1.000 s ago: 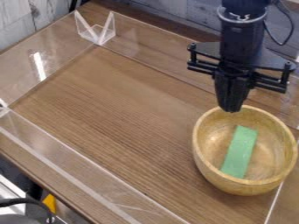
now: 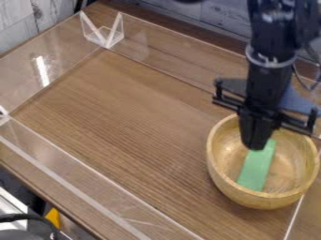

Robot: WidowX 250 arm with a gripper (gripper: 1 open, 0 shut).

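My gripper [image 2: 261, 127] hangs at the right of the camera view, black and pointing down over a tan wooden bowl [image 2: 231, 175]. Its fingertips are low, at the bowl's far part; it is shut, with nothing seen held. A green oblong block [image 2: 254, 172] lies inside the bowl, its upper end close below the fingers.
A clear plastic corner piece stands at the back left. The wooden table [image 2: 107, 122] is bare through the middle and left. A dark object with cables [image 2: 28, 225] sits at the lower left edge.
My gripper has come down and a little nearer, so its fingers now reach over the bowl and close to the green block. The bowl and block look unmoved.
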